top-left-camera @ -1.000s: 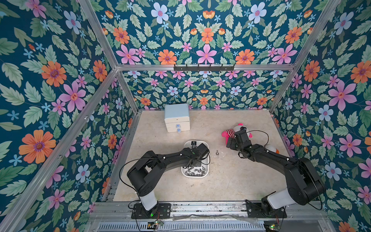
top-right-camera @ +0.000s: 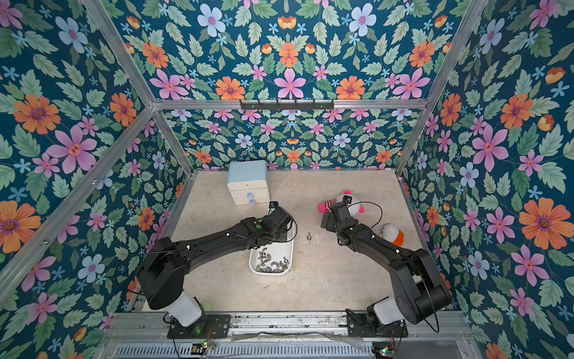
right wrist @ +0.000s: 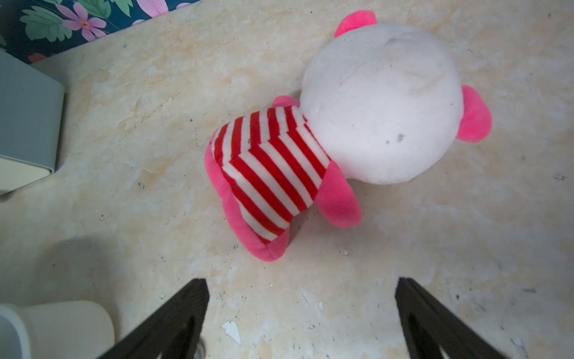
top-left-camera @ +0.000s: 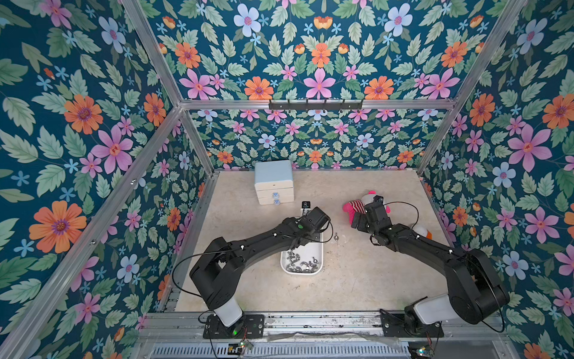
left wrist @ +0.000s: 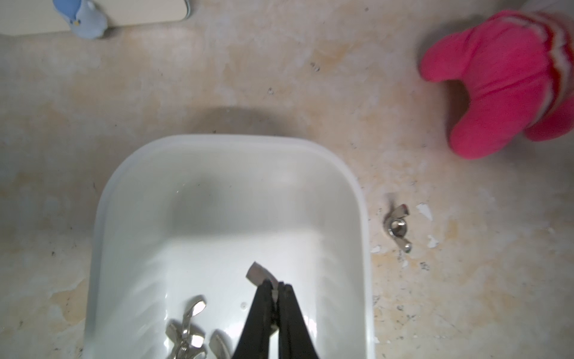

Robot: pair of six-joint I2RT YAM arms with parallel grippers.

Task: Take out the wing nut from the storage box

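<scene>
In the left wrist view, my left gripper is shut on a silver wing nut (left wrist: pixel 259 274), one wing poking out past the fingertips. It hangs above the white storage box (left wrist: pixel 227 143), whose rim now lies below the gripper. Several more wing nuts (left wrist: pixel 190 335) lie in the box; the top right view shows that pile (top-right-camera: pixel 272 263) at its front end. A single wing nut (left wrist: pixel 397 228) rests on the table just right of the box. My right gripper is open, its dark fingers wide apart with only bare table between them.
A pink and white plush toy (right wrist: pixel 382 101) in red stripes lies ahead of my right gripper. A small blue-topped drawer box (top-left-camera: pixel 273 182) stands back left. An orange and white object (top-right-camera: pixel 392 234) sits at the right. The front right table is clear.
My left gripper has risen from deep inside the storage box, bringing a wing nut up with it. The right arm has shifted only slightly, its gripper still open.
</scene>
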